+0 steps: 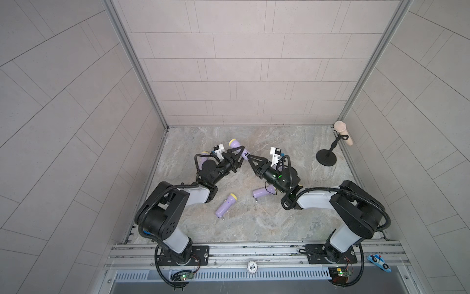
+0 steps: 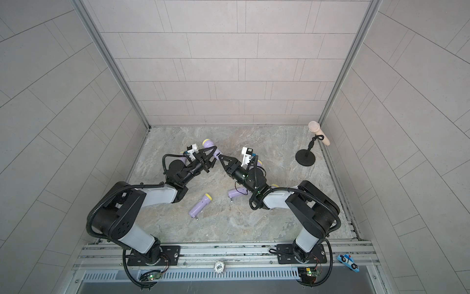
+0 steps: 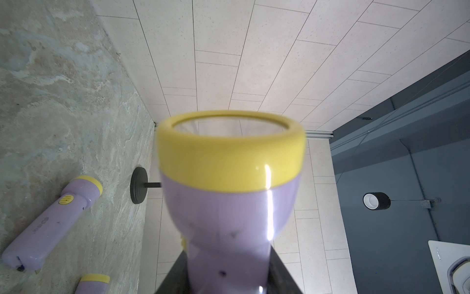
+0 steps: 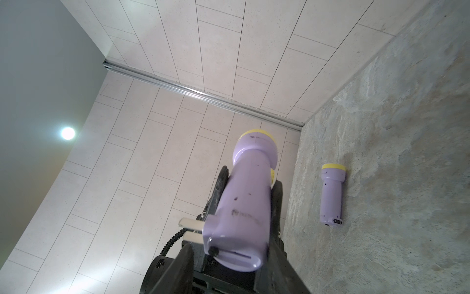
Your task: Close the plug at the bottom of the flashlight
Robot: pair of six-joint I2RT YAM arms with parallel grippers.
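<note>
A lilac flashlight with a yellow head (image 1: 233,143) is held up in the middle by my left gripper (image 1: 236,153), shut around its body; in the left wrist view its yellow rim (image 3: 230,166) fills the centre. In the right wrist view its bottom end (image 4: 234,252) faces my right gripper, with a slotted face and pale prongs (image 4: 191,224) sticking out at the side. My right gripper (image 1: 249,161) is at that bottom end, its blurred fingers part open either side of it; whether they touch it is unclear.
Other lilac flashlights lie on the marble table (image 2: 318,186), including one (image 1: 225,205) at the front and one (image 1: 262,192) under my right arm. A black stand (image 1: 326,156) with a pale cylinder is at the back right.
</note>
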